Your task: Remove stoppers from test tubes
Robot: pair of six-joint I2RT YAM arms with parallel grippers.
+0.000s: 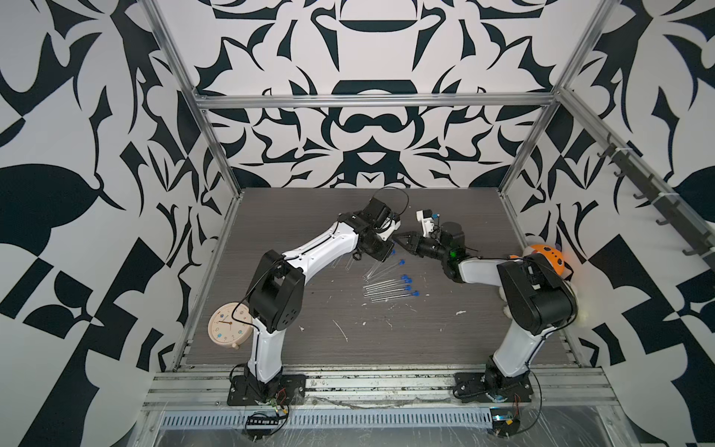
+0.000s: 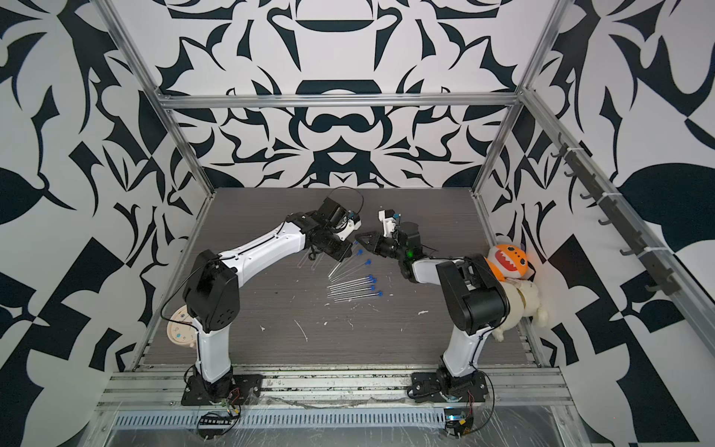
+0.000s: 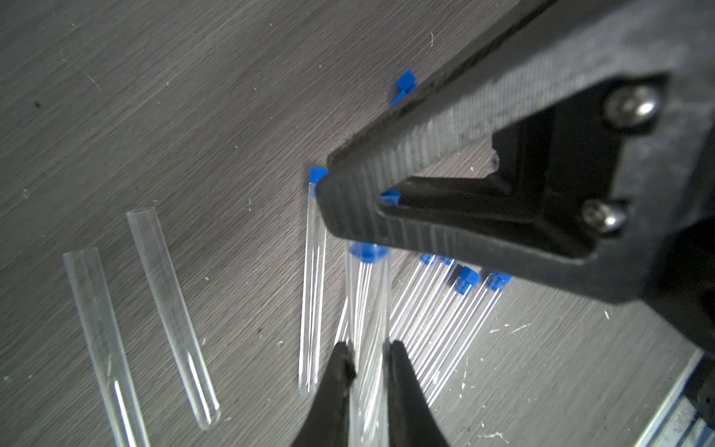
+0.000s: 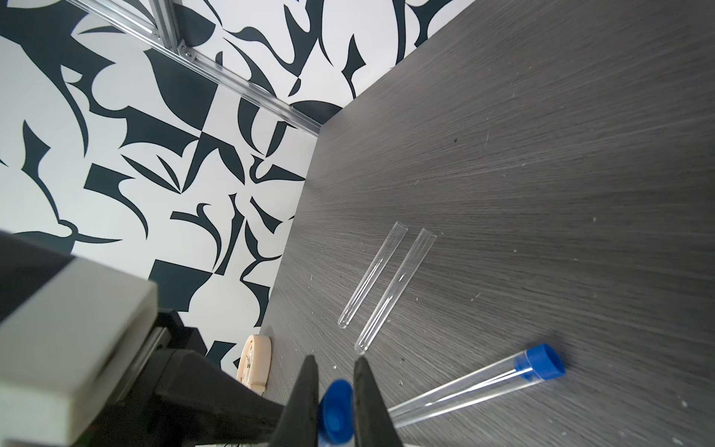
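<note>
In the left wrist view a clear test tube (image 3: 370, 298) stands between the fingertips of my left gripper, which is shut on it. Its blue stopper (image 3: 369, 251) points toward my right gripper, whose dark finger (image 3: 447, 134) fills the upper right there. The right wrist view has that stopper (image 4: 337, 413) between the fingertips of my right gripper, one on either side; whether they press on it I cannot tell. Several stoppered tubes (image 1: 388, 283) lie on the table below, blue ends to the right.
Two tubes without stoppers, side by side, lie apart from the others. A round clock (image 1: 230, 325) is at the left edge, an orange toy (image 2: 509, 259) at the right. The table's front middle (image 1: 402, 342) holds only small scraps.
</note>
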